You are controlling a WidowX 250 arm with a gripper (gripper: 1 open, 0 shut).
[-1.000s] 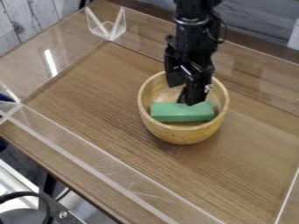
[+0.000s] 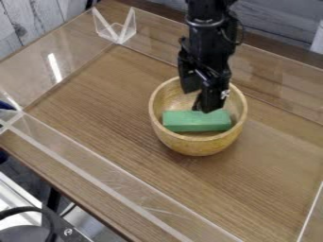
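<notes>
A tan round bowl (image 2: 190, 144) sits right of centre on the wooden table (image 2: 89, 113), with a green block (image 2: 195, 120) lying inside it. My black gripper (image 2: 206, 93) comes down from the top over the back of the bowl, open, its fingers above and behind the block. Whether a finger touches the block is not clear.
A clear plastic piece (image 2: 116, 26) stands at the back left, and clear strips lie at the left edge. Black cables sit at the lower left corner. The table left and right of the bowl is free.
The gripper has shifted slightly over the bowl; the block and bowl look almost the same.
</notes>
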